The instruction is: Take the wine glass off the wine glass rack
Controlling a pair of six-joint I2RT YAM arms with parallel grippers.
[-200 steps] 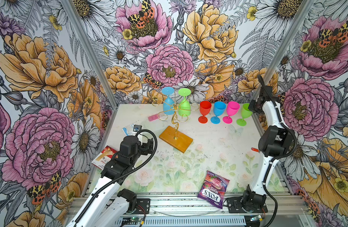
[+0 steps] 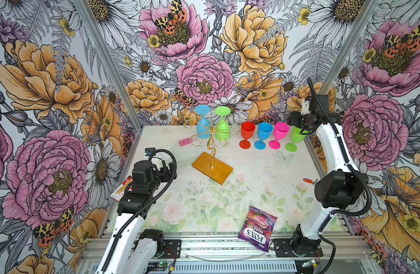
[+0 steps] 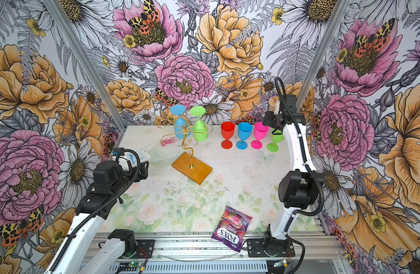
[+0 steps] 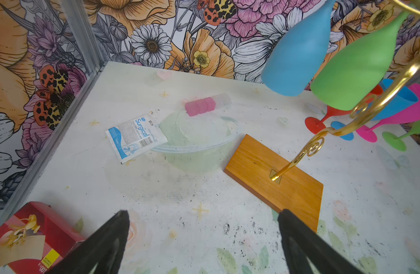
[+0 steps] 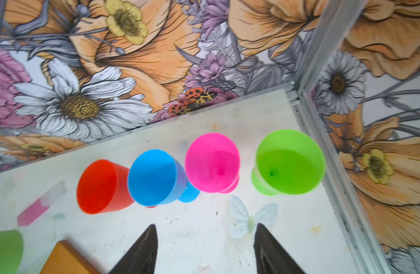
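Note:
A gold wire rack [image 2: 211, 153] on a wooden base [image 3: 194, 171] holds two glasses upside down near the back middle, one blue [image 4: 294, 54] and one green [image 4: 349, 68]. My left gripper is open and empty, left of the rack's base, with the hanging glasses high and right in its view. My right gripper is open and empty, raised over the back right, right of the rack, above a row of standing glasses: red [image 2: 247, 130], blue [image 2: 264, 130], pink [image 2: 281, 130] and green [image 5: 287, 169].
A purple snack bag [image 2: 258, 228] lies at the front middle. A red box [image 4: 36, 233] is at the left edge. A surgical packet [image 4: 136, 137] and small pink item [image 4: 200, 105] lie left of the rack. The front table is mostly clear.
My right gripper has moved left and up from the right corner, nearer the standing glasses. The left arm has shifted a little leftward. The rack and glasses look unchanged.

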